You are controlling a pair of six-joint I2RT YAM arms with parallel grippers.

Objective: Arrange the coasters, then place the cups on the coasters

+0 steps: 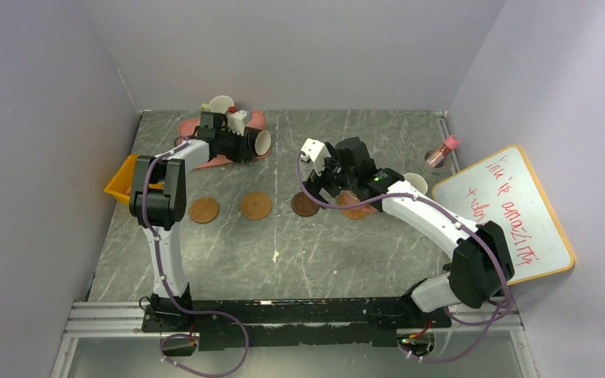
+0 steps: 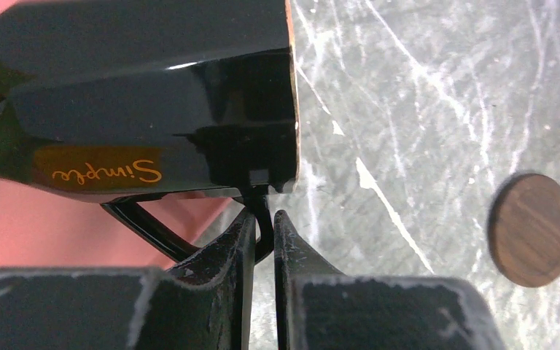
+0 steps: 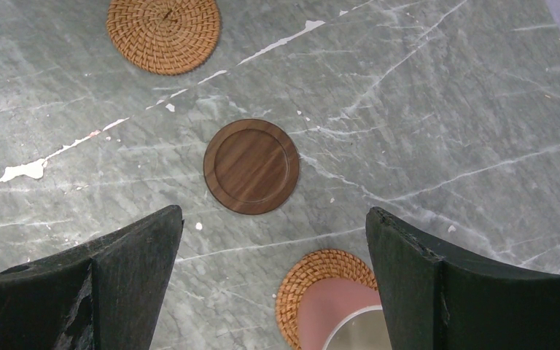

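A black cup (image 2: 153, 95) with a "Simple" label fills the upper left of the left wrist view. My left gripper is shut on its handle, and the cup hangs tilted above the pink tray (image 2: 80, 226). From the top, the cup's pale mouth (image 1: 262, 142) faces right. My right gripper stands open with nothing between its fingers. Beyond its tips, a dark wooden coaster (image 3: 251, 166) lies bare on the table. A pink cup (image 3: 328, 306) rests on a woven coaster (image 3: 289, 292), partly hidden by the right finger.
Two more coasters, a woven one (image 1: 256, 205) and a round brown one (image 1: 204, 209), lie bare at left centre. A pale cup (image 1: 221, 104) is on the tray's far side. A yellow bin (image 1: 120, 181) stands at far left, a whiteboard (image 1: 512, 213) at right.
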